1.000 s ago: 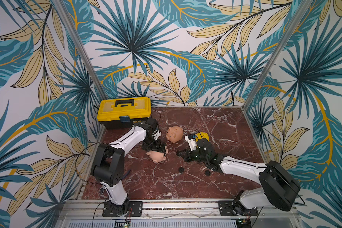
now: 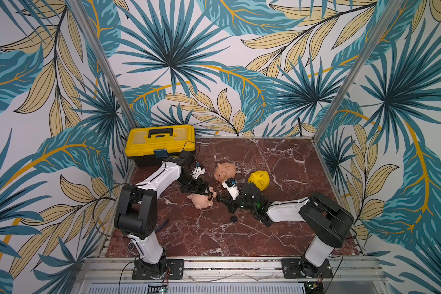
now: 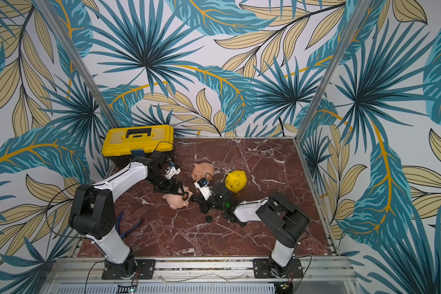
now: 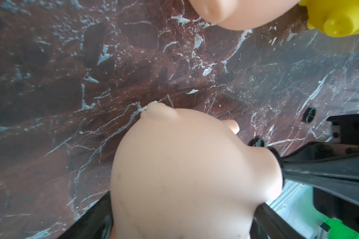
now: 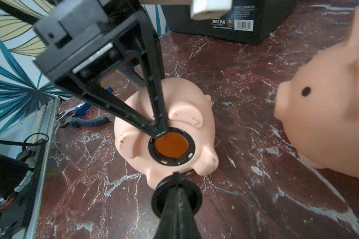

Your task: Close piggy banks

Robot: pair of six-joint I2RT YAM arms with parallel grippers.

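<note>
A pink piggy bank (image 5: 191, 89) lies tipped over, its empty black-ringed belly hole (image 5: 171, 146) facing my right gripper. My left gripper straddles its body; one finger (image 5: 157, 99) crosses the belly by the hole and the other is partly behind. Whether the fingers press on it is unclear. My right gripper is shut on the thin tab of a black plug (image 5: 157, 201), just in front of the hole and apart from it in the right wrist view. Behind stand a tan piggy bank (image 2: 224, 171) and a yellow piggy bank (image 2: 259, 179).
Loose black plugs lie on the marble table, one plug (image 2: 233, 219) near the right gripper and another plug (image 4: 309, 115) under the right arm. A yellow toolbox (image 2: 160, 142) fills the back left. Blue pliers (image 5: 83, 113) lie at the left. The back right is clear.
My right gripper has moved left with its plug, close up to the pink bank. The left gripper has shifted slightly left and turned. The pink bank has barely moved.
</note>
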